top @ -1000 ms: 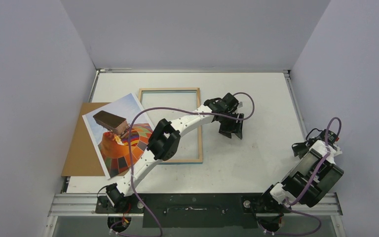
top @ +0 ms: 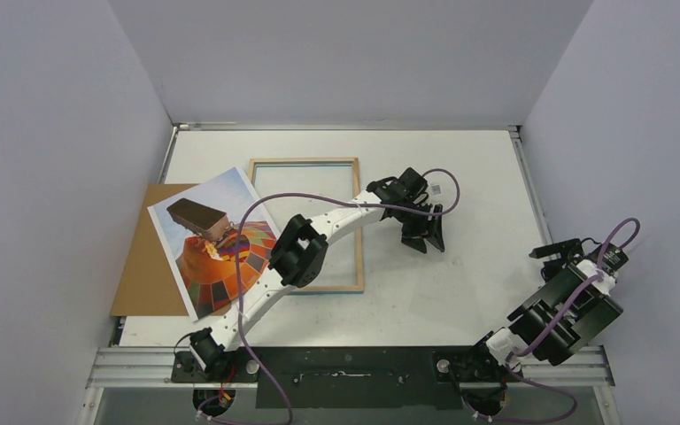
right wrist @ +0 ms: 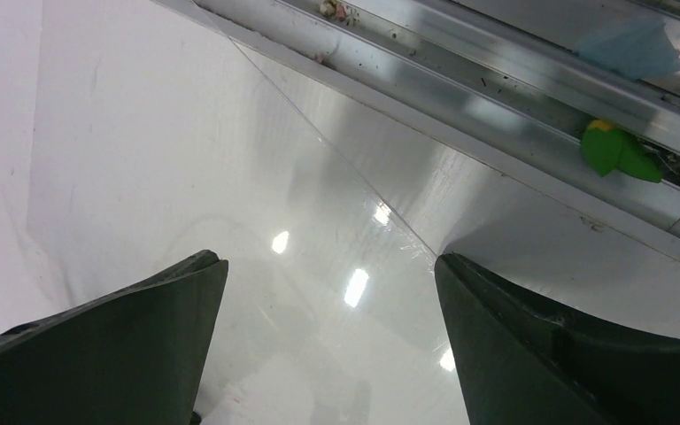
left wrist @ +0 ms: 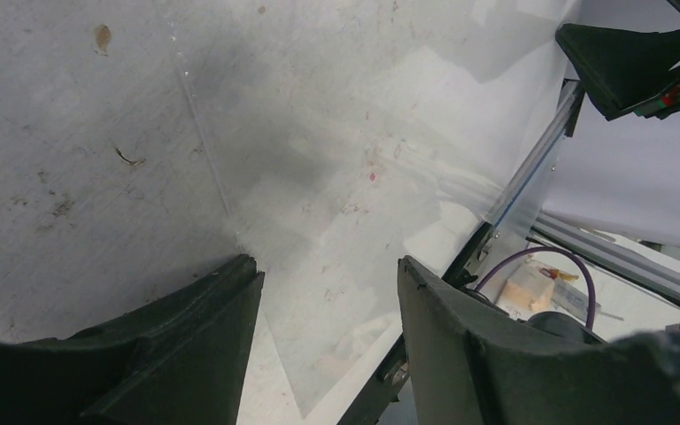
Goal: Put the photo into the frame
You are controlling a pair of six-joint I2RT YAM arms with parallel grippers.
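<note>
The photo (top: 192, 205), a hot-air balloon print, lies slanted on the left of the table, its right corner over the frame's left side. Flat at centre-left is the wooden frame (top: 360, 266), partly covered by my left arm. To the right of the frame my left gripper (top: 430, 243) stands low over the white table, fingers apart. Between those fingers only table and a faint clear sheet (left wrist: 319, 354) show. At the right edge my right gripper (top: 540, 265) is open and empty; a thin clear edge runs below its fingers (right wrist: 168, 310).
A brown backing board (top: 146, 274) lies partly under the photo. Metal rails (top: 531, 190) border the table, with grey walls beyond. The table's right half (top: 478, 204) looks bare from above, though clear film there is hard to make out.
My left gripper's fingers have spread and shifted slightly right. The right gripper has swung a little to the right, and its fingers have parted. Photo and frame have stayed put.
</note>
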